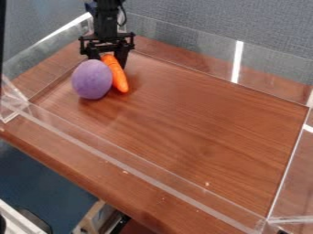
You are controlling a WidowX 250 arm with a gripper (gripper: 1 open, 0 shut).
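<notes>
My black gripper (106,47) is low at the back left of the wooden surface, right over the upper end of an orange carrot (116,74). The carrot points toward the camera, beside a purple round object (91,80) on its left. The gripper's fingertips are partly hidden by the carrot and the purple object, so I cannot tell whether they hold anything.
Clear low walls edge the wooden table (196,137), with a grey wall behind. The middle and right of the surface are empty. Some unclear items lie on the floor at the lower left.
</notes>
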